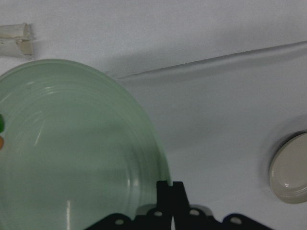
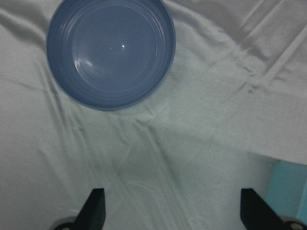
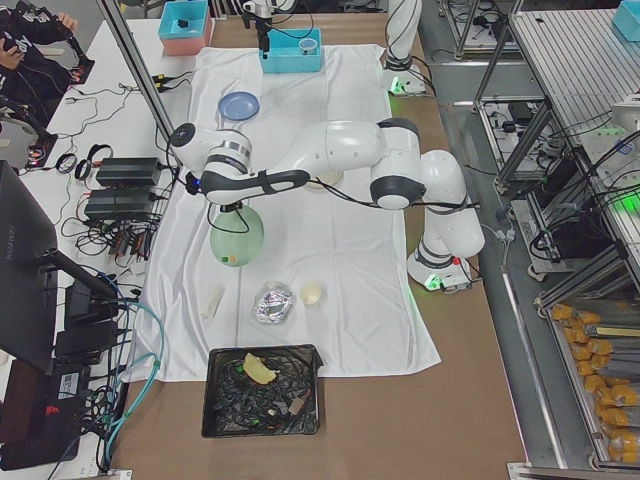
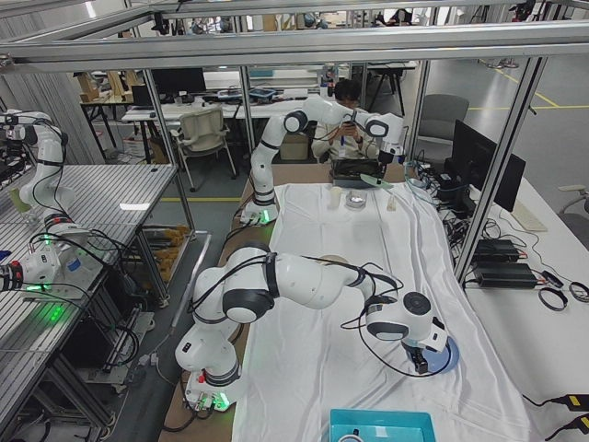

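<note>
My left gripper is shut on the near rim of the green plate [image 1: 81, 139], seen in the left wrist view with small green and orange items at its left edge. In the camera left view the plate [image 3: 236, 245] is mid-left, held up above the white cloth, partly under my left arm. My right gripper is open and empty, above the cloth near a blue plate [image 2: 110, 52] and a light-blue bin [image 2: 288, 187].
A foil bowl [image 3: 273, 305], pale cup [image 3: 310, 294] and pale wrapped strip [image 3: 213, 301] lie near a black tray [image 3: 220, 400] holding a yellow item. The blue bin [image 3: 290, 62] with a cup stands at the far end.
</note>
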